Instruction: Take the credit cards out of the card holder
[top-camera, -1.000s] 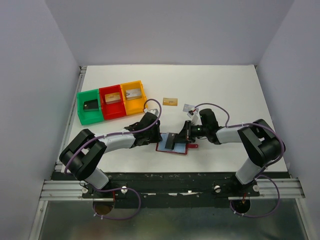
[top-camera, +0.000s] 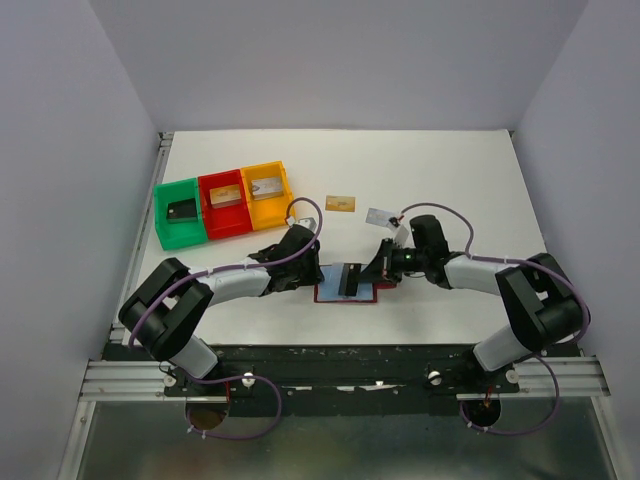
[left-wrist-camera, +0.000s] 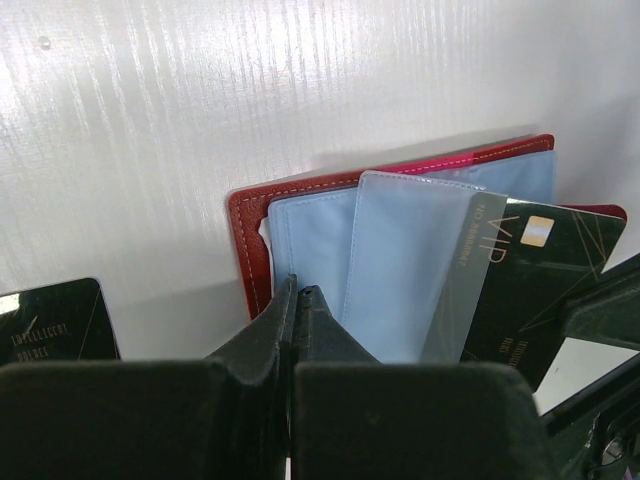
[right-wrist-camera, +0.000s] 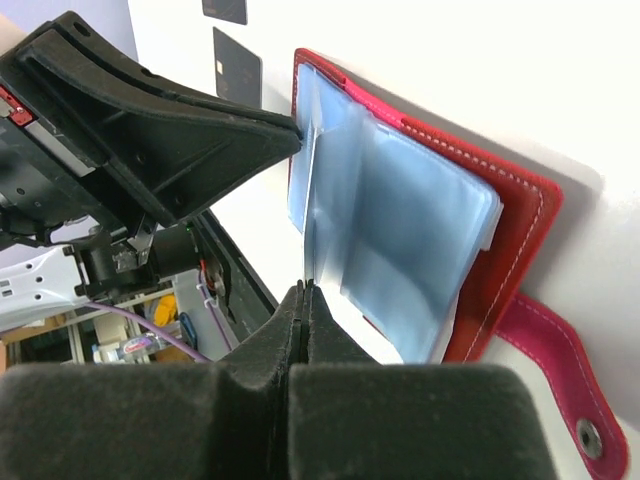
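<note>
The dark red card holder (left-wrist-camera: 240, 220) lies unfolded on the table, with light-blue clear sleeves (left-wrist-camera: 400, 250). A black VIP card (left-wrist-camera: 545, 275) sticks well out of one sleeve, its grey-looking strip still behind the clear film. My right gripper is shut on the card, which shows nearly edge-on from that side. My left gripper is shut, its tips at the edge of the blue sleeves; I cannot see whether it pinches them. The top view has the holder between both grippers, arms partly hiding it.
Green (top-camera: 180, 235), red (top-camera: 230, 222) and orange (top-camera: 268, 213) boxes stand back left, a card in each. A gold card (top-camera: 341, 204) and a silver card (top-camera: 379, 217) lie flat behind the holder. Free table lies at the back right.
My right gripper has moved back and right, drawing the card farther out of its sleeve, so more of its black part shows. The holder has turned slightly. The left arm looks still.
</note>
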